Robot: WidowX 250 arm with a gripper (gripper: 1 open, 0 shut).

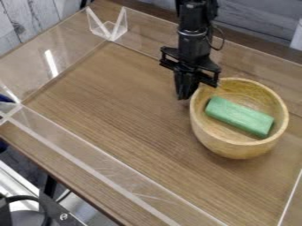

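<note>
My black gripper (pixel 193 79) reaches down from the top centre to the back-left rim of a wooden bowl (pixel 222 145) on the right of the table. A green block (pixel 238 116) lies inside the bowl. The gripper's fingertips sit low by the rim; it looks shut, and whether anything is between the fingers is too small to tell.
The wooden table (pixel 97 114) is clear across its middle and left. A clear folded piece (pixel 108 26) lies at the back left. Black cables (pixel 24 200) are at the lower-left edge.
</note>
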